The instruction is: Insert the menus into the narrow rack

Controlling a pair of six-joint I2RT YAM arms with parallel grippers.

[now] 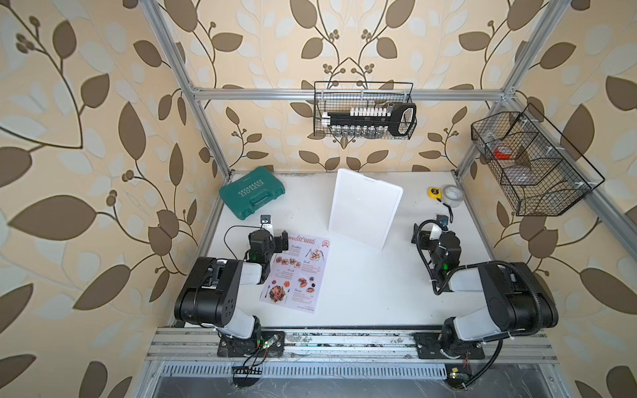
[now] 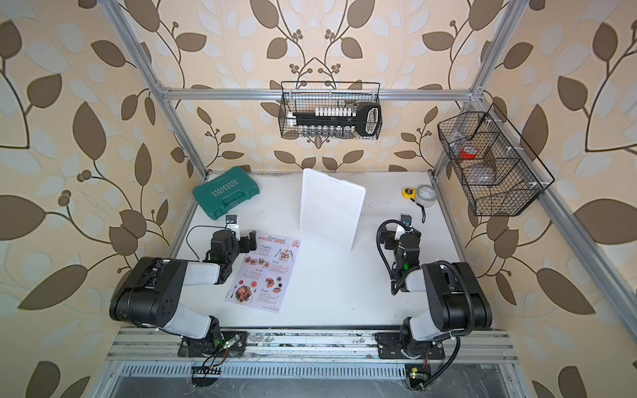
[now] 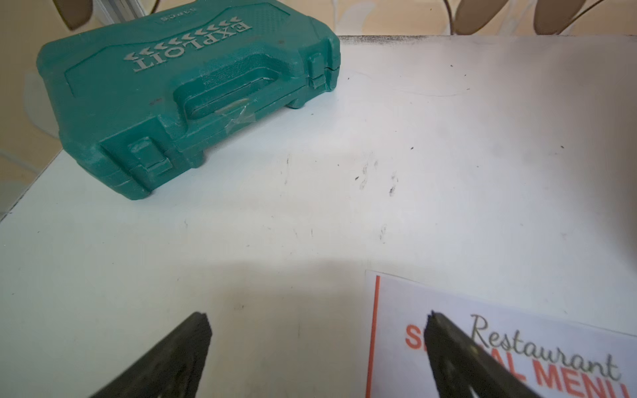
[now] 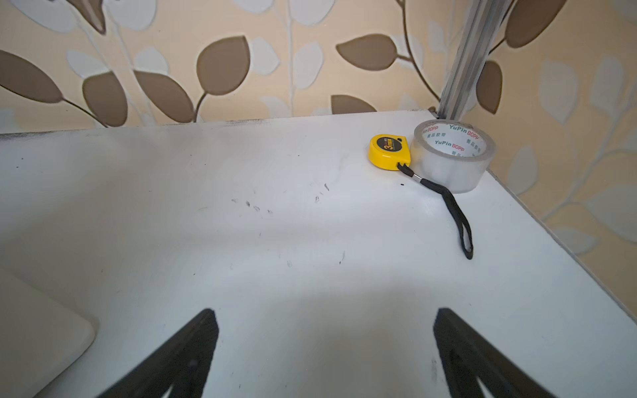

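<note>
A printed menu sheet (image 1: pixel 295 275) lies flat on the white table, left of centre, its title towards the back. Right of it stands a white rack (image 1: pixel 365 207), tall and slim, set at a slant; its opening cannot be made out. My left gripper is open above the menu's upper left corner, with bare table between its fingers. In the left wrist view the right finger overlaps the title of the menu (image 3: pixel 491 351). On the table's right side my right gripper stands open and empty. Only the corner of the rack (image 4: pixel 39 338) enters the right wrist view.
A green toolbox (image 1: pixel 252 192) occupies the back left. Towards the back right sit a yellow tape measure (image 4: pixel 389 152) with a black strap and a clear tape roll (image 4: pixel 453 156). Wire baskets (image 1: pixel 363 109) hang above the rear. The table between rack and right arm is clear.
</note>
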